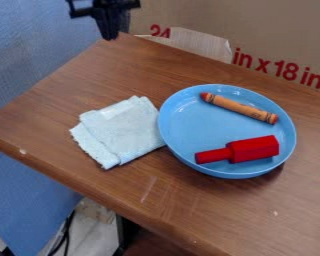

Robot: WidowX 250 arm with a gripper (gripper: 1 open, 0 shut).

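Note:
A light blue plate rests on the wooden table, holding an orange crayon toward its back and a red rolling-pin-like object toward its front. Left of the plate lies a folded pale cloth. My dark gripper is at the top edge of the view, above the far left of the table and mostly cut off; whether it is open or shut cannot be made out.
A cardboard box with red lettering stands behind the table. The table's far left area is bare. Blue padding lies beyond the left edge.

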